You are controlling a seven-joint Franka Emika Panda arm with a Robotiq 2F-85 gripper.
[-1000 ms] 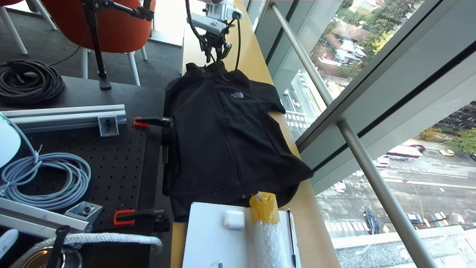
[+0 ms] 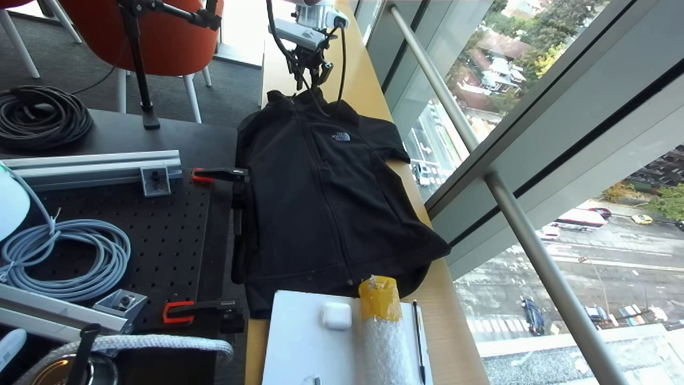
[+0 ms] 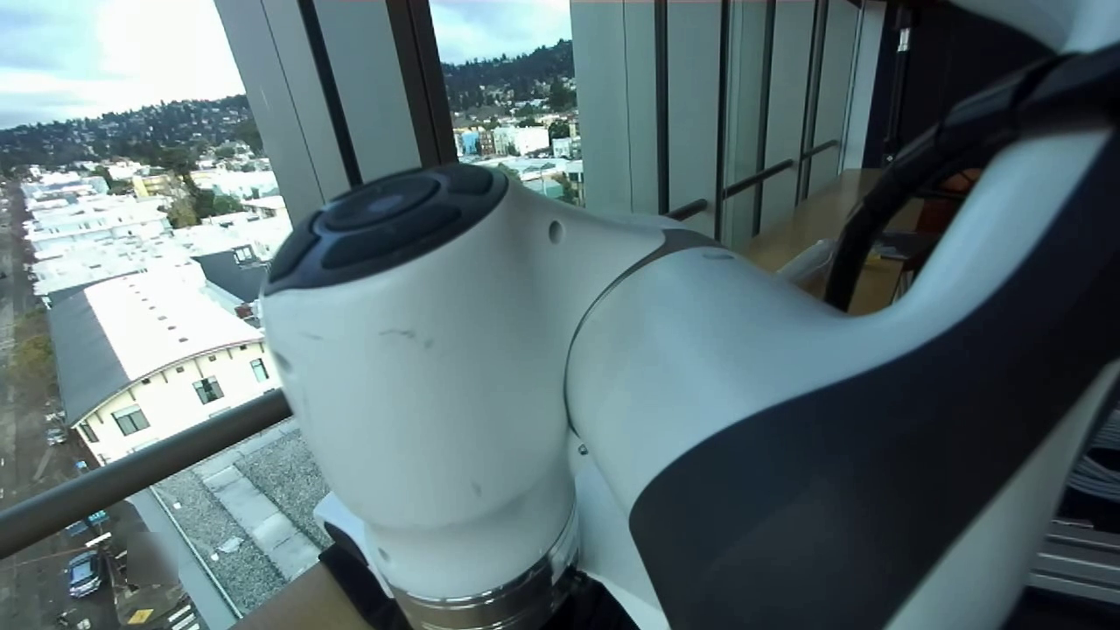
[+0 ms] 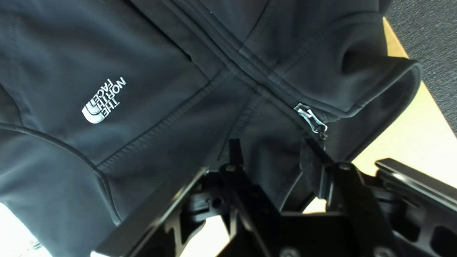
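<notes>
A black zip jacket (image 2: 301, 199) lies spread face up on the wooden ledge, its collar toward the far end. The white chest logo (image 4: 101, 100) and the metal zipper pull (image 4: 311, 119) near the collar show clearly in the wrist view. Over the collar end hovers my gripper (image 2: 309, 80). Seen from the wrist, the gripper stands open, its two black fingers apart over the collar cloth, with the zipper pull just beyond the right fingertip. Whether the fingertips touch the cloth I cannot tell. Exterior view 2 shows mostly the white arm (image 3: 682, 346); the gripper is hidden there.
At the ledge's near end lie a white board (image 2: 292, 340), a small white case (image 2: 336, 315) and a bubble-wrapped roll (image 2: 385, 333). Clamps (image 2: 221, 174) grip the dark table on the left. A metal rail (image 2: 436, 83) runs along the windows on the right.
</notes>
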